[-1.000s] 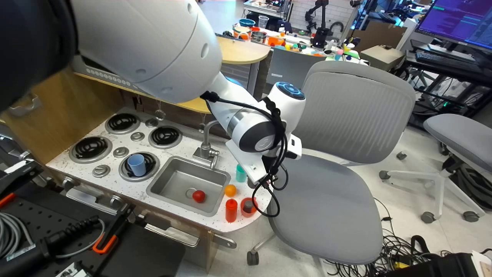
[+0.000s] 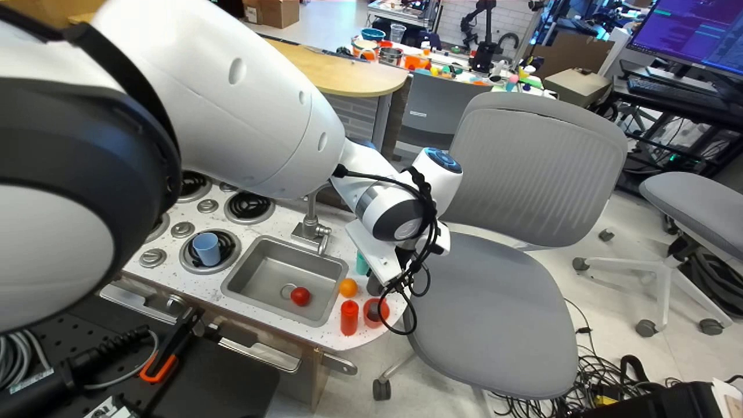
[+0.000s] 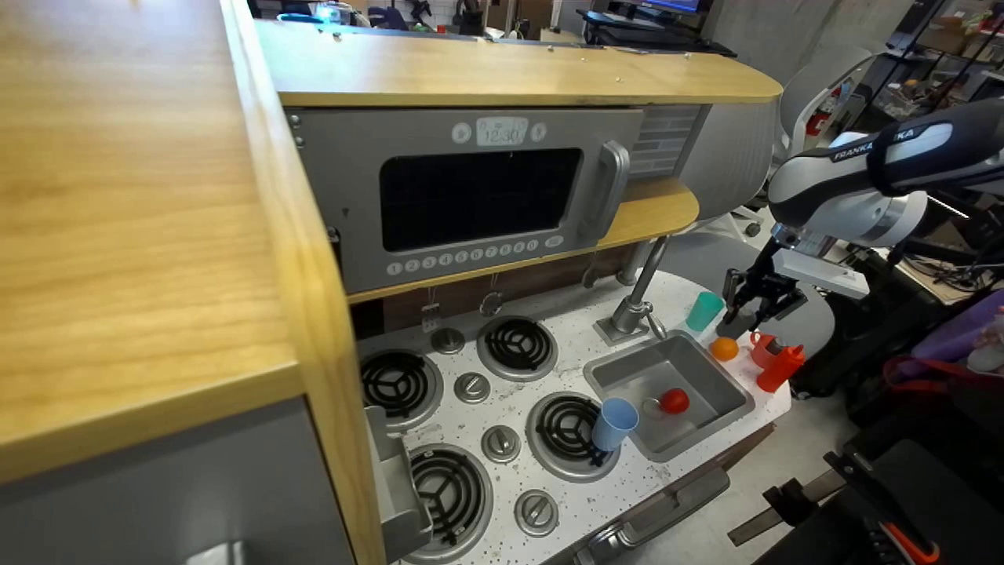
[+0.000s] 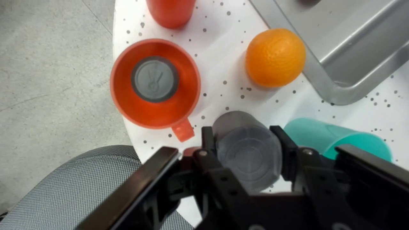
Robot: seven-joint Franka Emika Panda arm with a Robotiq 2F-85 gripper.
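In the wrist view a dark grey cup (image 4: 249,153) stands between the fingers of my gripper. The fingers are spread part way, one on each side of the cup, close to its wall; firm contact cannot be made out. From exterior view 2, the gripper (image 3: 740,303) hangs low over the counter's rounded end, above the grey cup (image 3: 733,326). A teal cup (image 4: 337,140) is right of the fingers, an orange (image 4: 275,57) lies beyond, and a red mug (image 4: 126,103) holding a grey round object (image 4: 155,79) sits to the left.
A red bottle (image 2: 349,317) stands near the counter's front edge. The metal sink (image 2: 254,268) holds a red ball (image 2: 300,296). A blue cup (image 2: 206,248) rests on a burner. The grey chair (image 2: 494,313) adjoins the counter end; the faucet (image 2: 310,226) rises behind the sink.
My arm has come down, bringing the gripper lower and slightly left in exterior view 1. The upper arm now covers more of the stove. The objects on the counter look unmoved.
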